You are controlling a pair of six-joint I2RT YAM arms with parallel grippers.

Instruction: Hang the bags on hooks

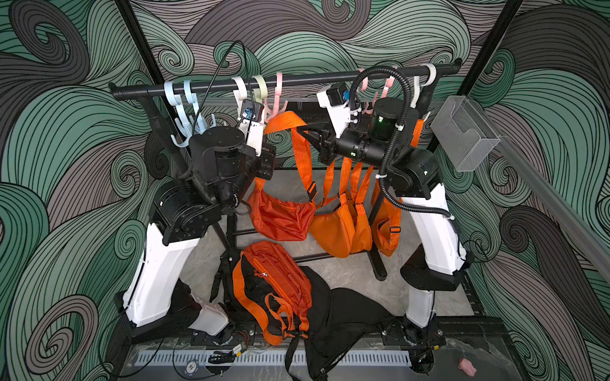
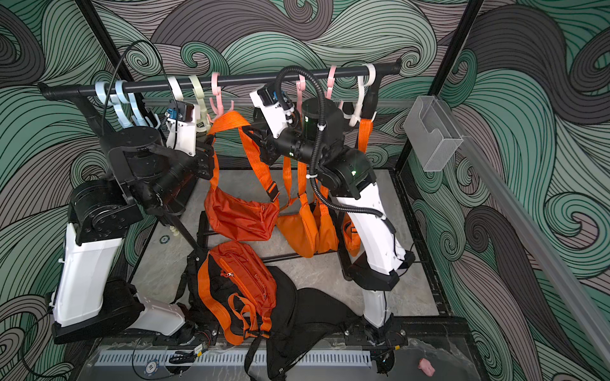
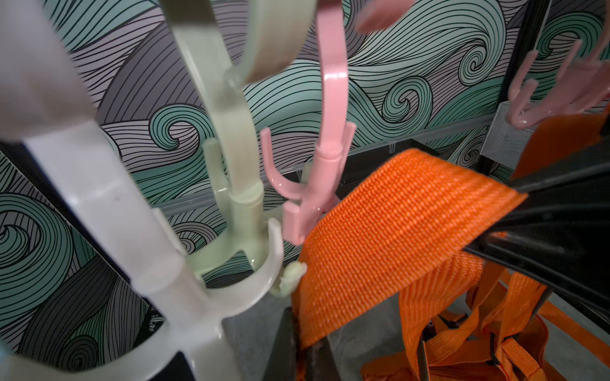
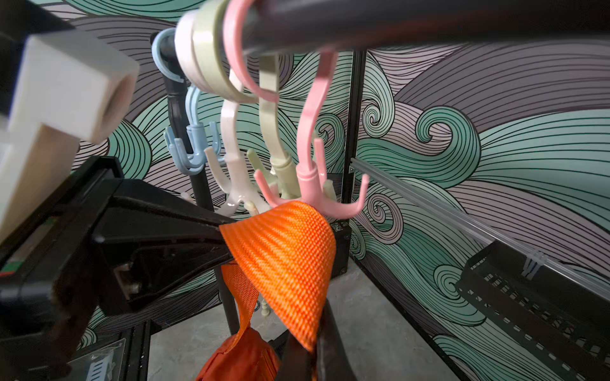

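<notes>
An orange strap (image 3: 406, 235) is stretched between my two grippers at hook height, with its red bag (image 1: 279, 216) hanging below. My left gripper is shut on the strap's left part, near the white hook (image 3: 190, 292). My right gripper is shut on the strap's other part. The strap lies close in front of the pink hook (image 4: 311, 184) and the pale green hook (image 3: 244, 209); whether it touches them I cannot tell.
Other orange bags (image 1: 343, 235) hang at the right of the rack (image 1: 209, 85). An orange bag (image 1: 273, 279) lies on black bags below. A mesh basket (image 1: 464, 139) is at the right.
</notes>
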